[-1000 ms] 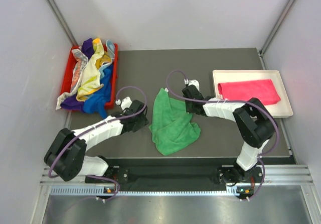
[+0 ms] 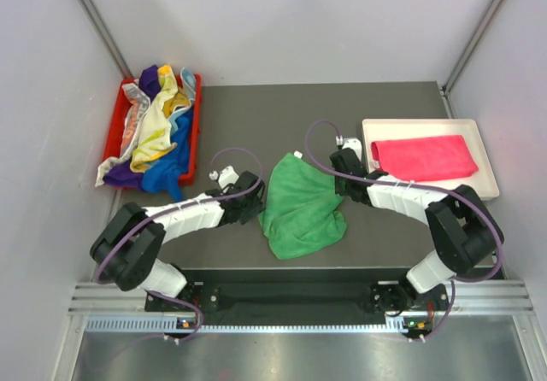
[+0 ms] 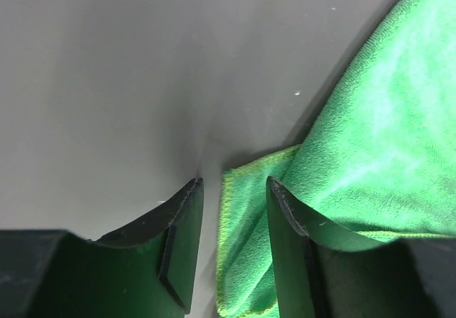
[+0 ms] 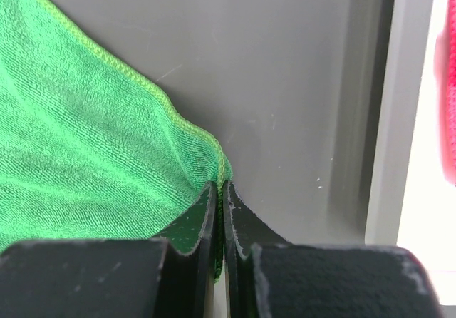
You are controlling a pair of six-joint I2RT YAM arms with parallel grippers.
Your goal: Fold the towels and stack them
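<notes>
A crumpled green towel [image 2: 299,210] lies in the middle of the table. At its upper right corner, my right gripper is shut on the towel's edge, which runs between the fingertips. My left gripper is part open over the towel's left edge, a small corner of green fabric lying just beyond and between its fingertips. A folded red towel [image 2: 423,157] lies in the white tray at the right.
A red basket [image 2: 192,116] heaped with mixed towels stands at the back left. The white tray [image 2: 466,180] is just right of my right gripper. The table [image 2: 256,116] is bare behind the towel.
My right gripper has moved rightward with the green towel's corner, spreading the towel toward the tray. My left gripper has moved right, onto the towel's left edge.
</notes>
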